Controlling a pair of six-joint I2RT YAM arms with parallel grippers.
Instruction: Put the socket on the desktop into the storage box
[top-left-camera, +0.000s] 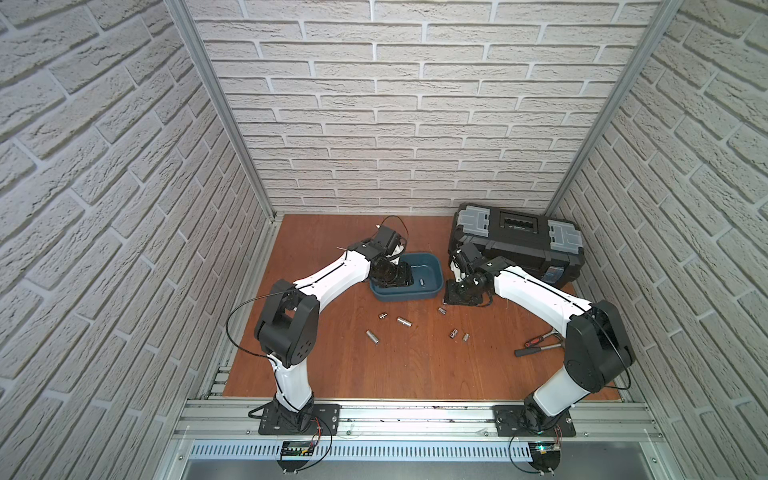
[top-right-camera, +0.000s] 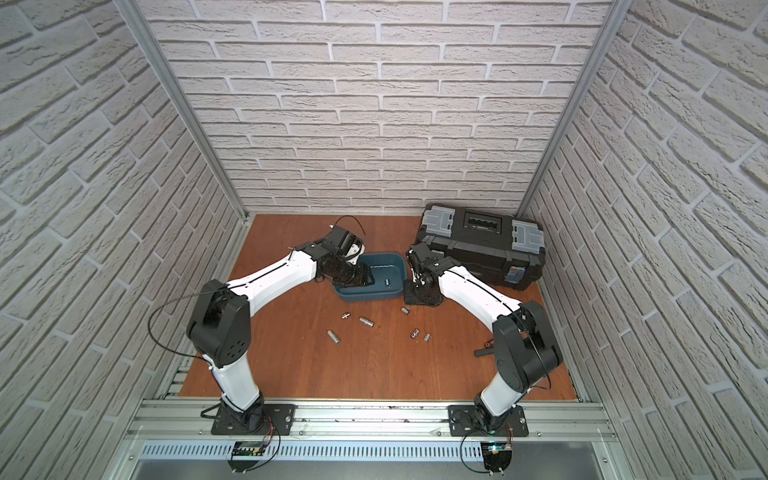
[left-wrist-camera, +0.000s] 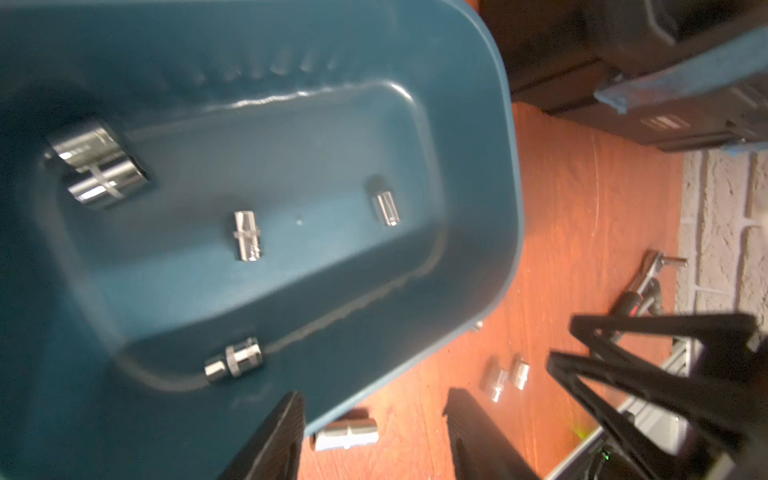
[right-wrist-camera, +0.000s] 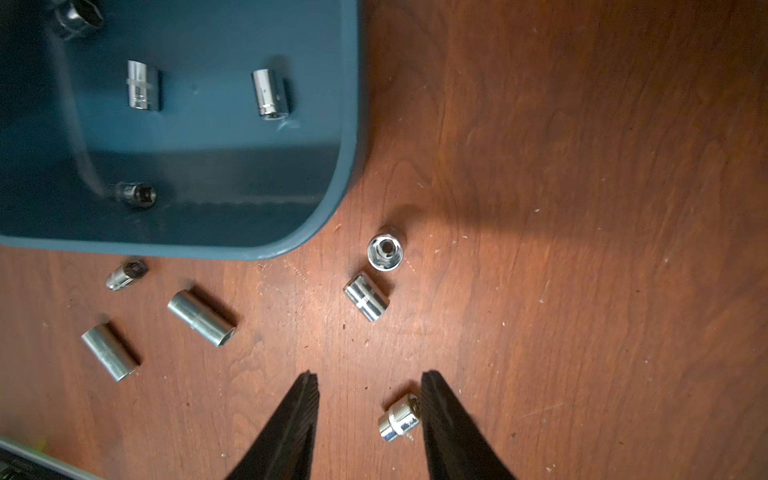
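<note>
The blue storage box (right-wrist-camera: 216, 245) holds several chrome sockets, including one (left-wrist-camera: 386, 208) at its right part. My left gripper is over the box's front rim, open, a socket lying on the table below. My right gripper is open above the table right of the box, nothing held. Loose sockets lie in front of and beside the box: one upright (right-wrist-camera: 385, 254), one lying near it (right-wrist-camera: 365, 297), one low in the right wrist view between the fingertips, and several longer and shorter ones (right-wrist-camera: 200, 318) to the left.
A black toolbox (top-left-camera: 516, 236) stands at the back right. Tools (top-left-camera: 536, 348) lie at the right edge of the table. The wooden table's front (top-left-camera: 408, 372) is mostly clear, and brick-pattern walls surround it.
</note>
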